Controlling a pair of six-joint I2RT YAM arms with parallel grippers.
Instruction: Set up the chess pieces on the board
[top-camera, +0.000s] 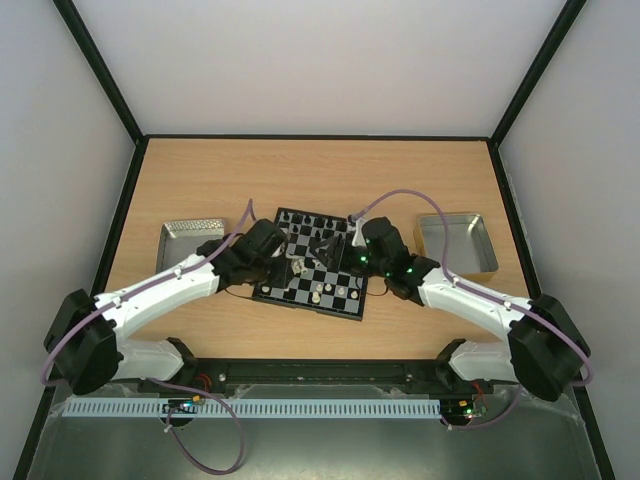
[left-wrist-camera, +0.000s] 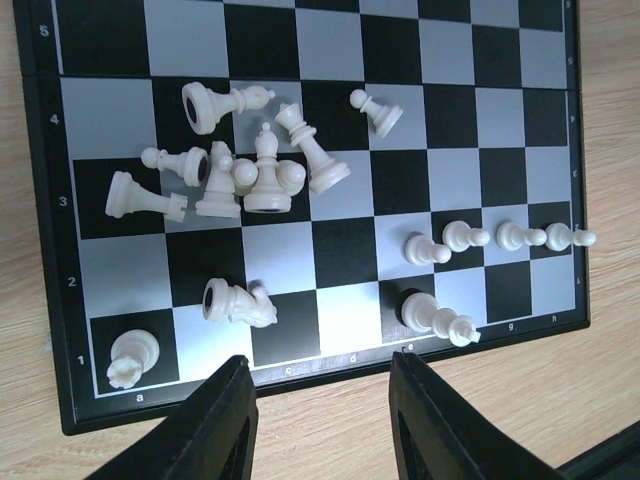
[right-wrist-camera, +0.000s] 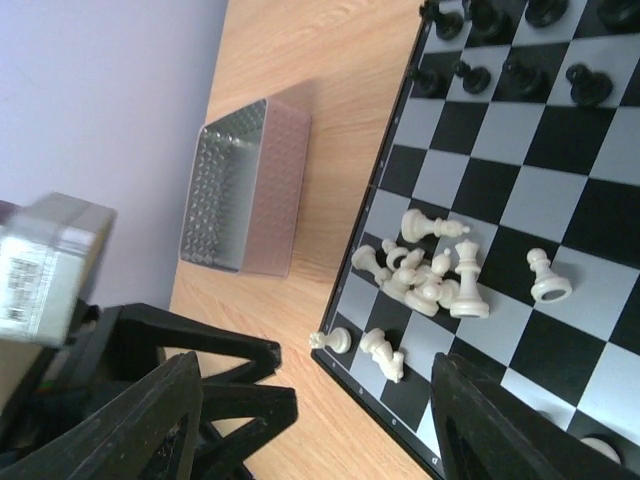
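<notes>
The chessboard (top-camera: 310, 300) lies mid-table. In the left wrist view, white pieces are tumbled on its left half, including a white bishop (left-wrist-camera: 310, 150) on its side, a white rook (left-wrist-camera: 140, 200) lying down and an upright white rook (left-wrist-camera: 130, 360); more stand at the right. Black pieces (right-wrist-camera: 588, 85) stand at the far side in the right wrist view. My left gripper is over the board's near-left edge, fingers apart and empty. My right gripper hangs over the board, fingers apart and empty, with the left gripper at lower left of its view.
A metal tray (top-camera: 188, 242) stands left of the board and another tray (top-camera: 456, 246) right of it. The table's back (top-camera: 315, 170) is clear. Both arms reach close together over the board.
</notes>
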